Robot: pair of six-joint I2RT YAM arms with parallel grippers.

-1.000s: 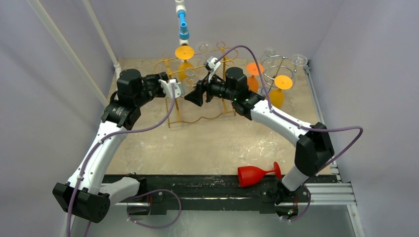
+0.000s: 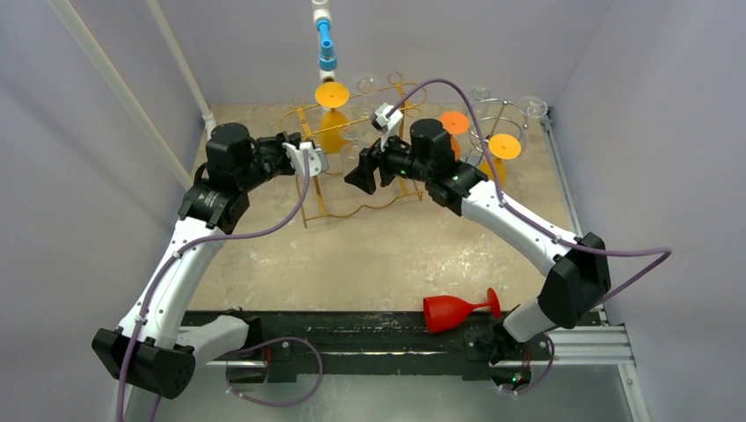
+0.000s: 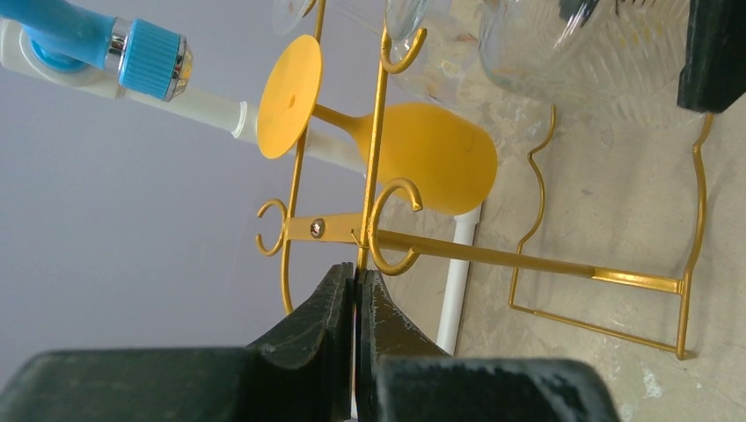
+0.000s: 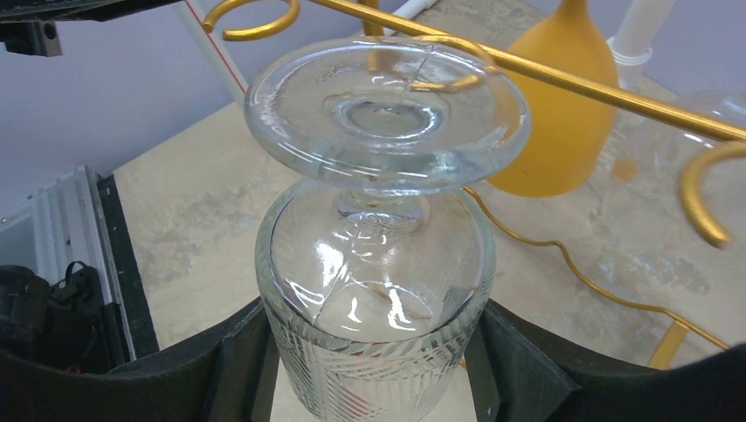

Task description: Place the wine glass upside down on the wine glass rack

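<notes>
A clear wine glass (image 4: 378,290) hangs upside down, foot (image 4: 308,141) up, by a hook of the gold wire rack (image 2: 318,195). Whether its stem sits in that hook, I cannot tell. My right gripper has a finger on each side of the bowl; whether they press on it is unclear. From above, the glass (image 2: 354,132) shows just behind that gripper. At the rack's left end, my left gripper is shut on the rack's thin gold wire (image 3: 376,149), next to a hook.
A yellow glass (image 2: 332,95) hangs upside down at the rack's back. A round metal rack (image 2: 524,132) with several glasses stands at right. One red glass (image 2: 447,312) lies on its side at the front edge. The tabletop's middle front is clear.
My right gripper has shifted a little to the right, and the clear glass has shifted the same way. The rack has moved slightly right too. My left arm has hardly moved.
</notes>
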